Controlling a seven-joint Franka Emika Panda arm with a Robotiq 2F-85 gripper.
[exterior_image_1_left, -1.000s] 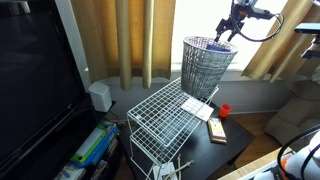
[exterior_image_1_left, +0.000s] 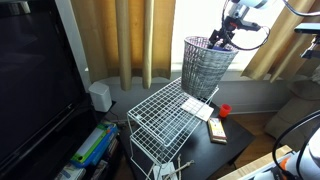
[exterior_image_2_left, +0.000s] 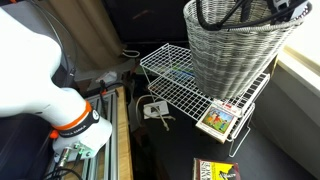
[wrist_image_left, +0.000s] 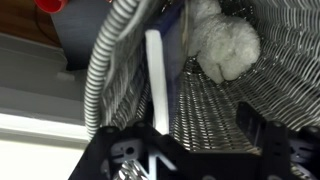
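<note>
A tall grey wicker basket (exterior_image_1_left: 205, 68) stands on the white wire rack (exterior_image_1_left: 165, 118). My gripper (exterior_image_1_left: 222, 41) reaches down at the basket's mouth, from the right. In the wrist view the fingers of my gripper stand apart. A dark blue item with a white edge (wrist_image_left: 157, 80) is upright inside the basket, near the left finger; whether they touch I cannot tell. Deeper in lies a fluffy white thing (wrist_image_left: 225, 45). Nothing is visibly clamped, and in exterior view 2 the basket's rim partly hides the fingers.
A red cup (exterior_image_1_left: 225, 110) and a box with a picture (exterior_image_2_left: 217, 120) are close to the rack. A second colourful case (exterior_image_2_left: 215, 170) lies on the dark table. Curtains and a window rise behind the basket. Small white items (exterior_image_2_left: 157, 110) lie under the rack.
From above the basket's right rim, my gripper has come down and a little left into its mouth. The basket and rack have stayed put.
</note>
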